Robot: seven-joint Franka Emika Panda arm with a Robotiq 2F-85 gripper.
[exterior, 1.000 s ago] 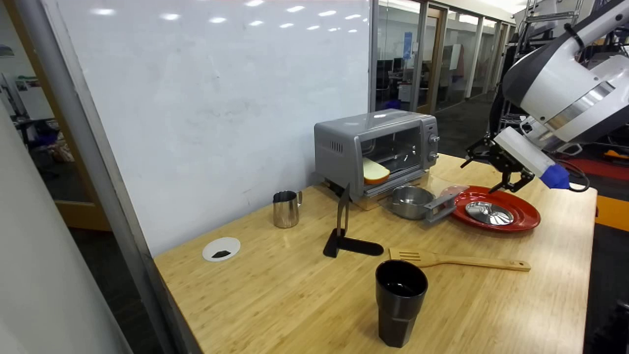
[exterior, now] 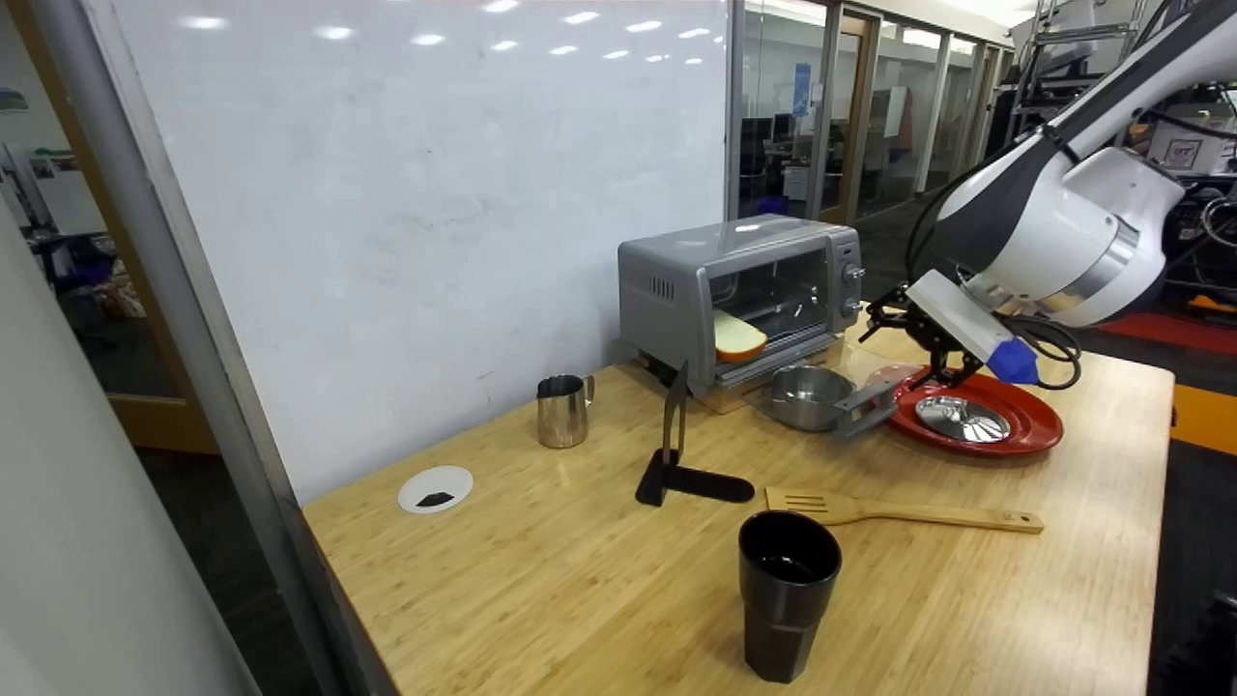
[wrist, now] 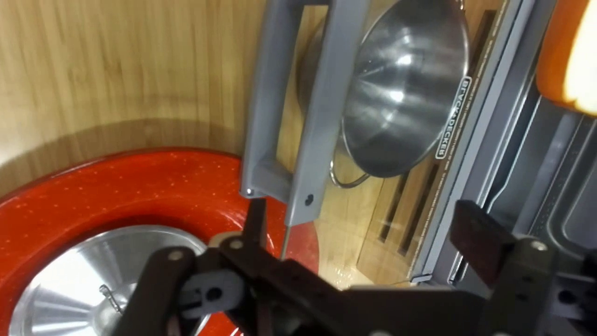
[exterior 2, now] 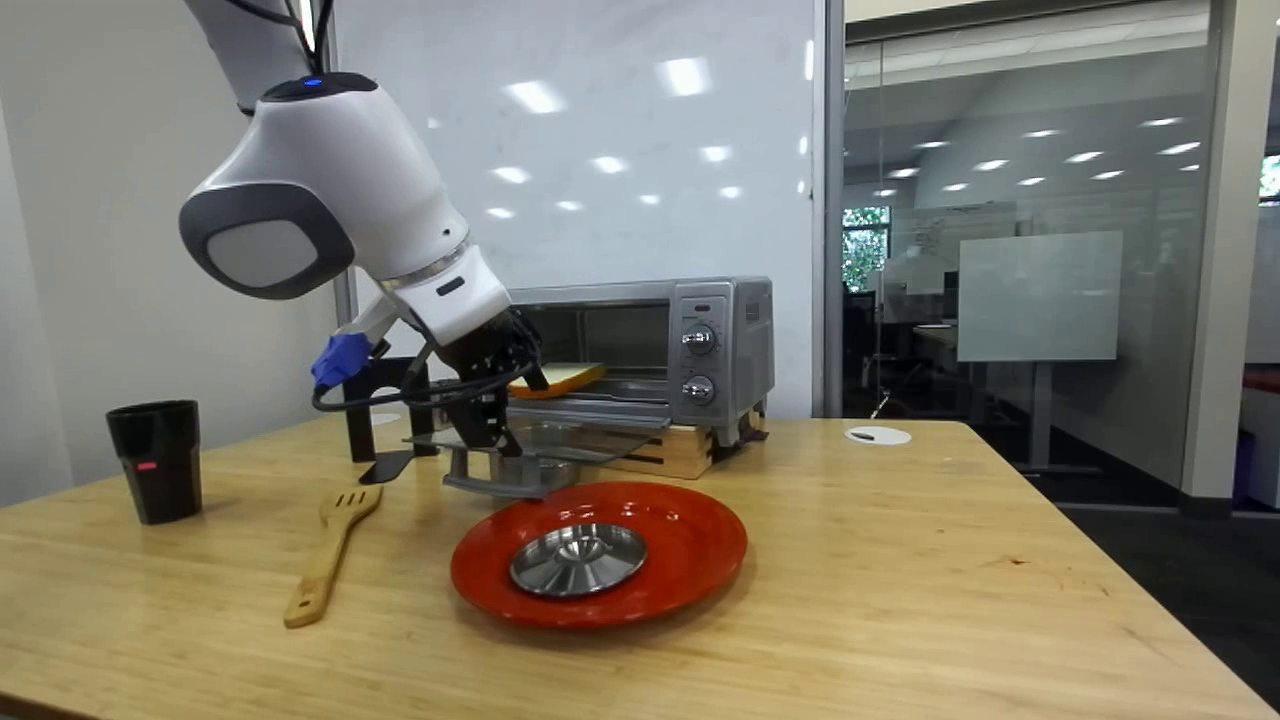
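My gripper stands open, its two dark fingers wide apart with nothing between them. In the first exterior view the gripper (exterior: 907,354) hangs over the back edge of the red plate (exterior: 1035,429), close to the toaster oven (exterior: 667,296). The oven's glass door is lowered, and its grey handle (wrist: 327,112) lies ahead of my fingers in the wrist view, beside the left one. Beneath the glass sits a steel bowl (wrist: 408,95). A yellow-and-orange slice (exterior: 737,336) rests inside the oven. On the plate lies a round steel lid (exterior 2: 578,560).
A wooden slotted spatula (exterior: 916,512), a black cup (exterior: 789,592) and a black stand (exterior: 696,481) occupy the table's front and middle. A steel pitcher (exterior: 562,412) is near the whiteboard. The table right of the plate is clear in the second exterior view.
My arm has moved left and slightly down in the first exterior view, bringing the open gripper nearer the oven door. The objects on the table have not moved.
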